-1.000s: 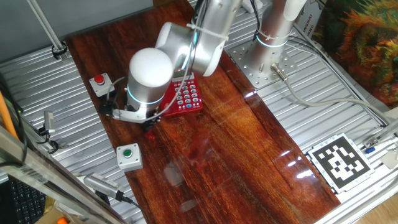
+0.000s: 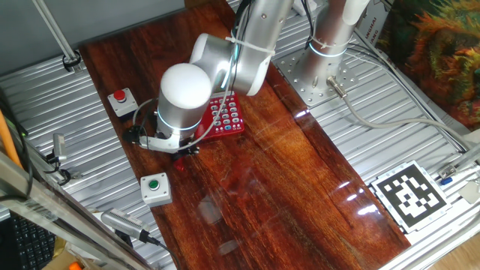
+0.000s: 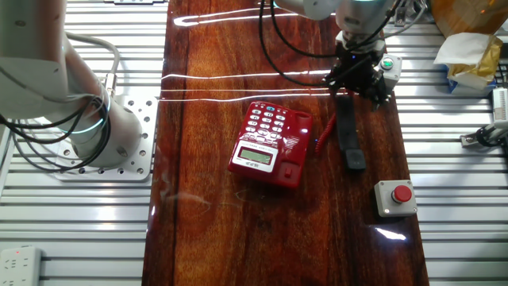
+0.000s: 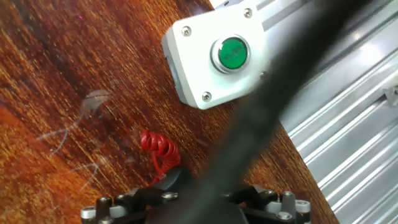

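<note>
A red desk phone (image 3: 271,144) with white keys and a small display lies on the wooden table; in exterior view 1 the arm partly covers it (image 2: 229,120). Beside it is a dark handset (image 3: 347,131), off its cradle, its upper end running under my gripper (image 3: 361,78). The wrist view shows a black end of the handset (image 4: 175,178) with a red coiled cord (image 4: 160,148), close to my gripper at the bottom edge. A blurred dark strip crosses in front of the fingers, so their opening and any grip on the handset are hidden.
A white box with a green button (image 4: 214,55) sits at the table edge near the gripper. Another box with a red button (image 3: 394,198) stands along the same edge. The wooden table (image 2: 262,195) is clear across its front half in exterior view 1.
In exterior view 1 the arm's wrist has shifted slightly right and toward the bottom of the view. The phone and both button boxes have stayed in place.
</note>
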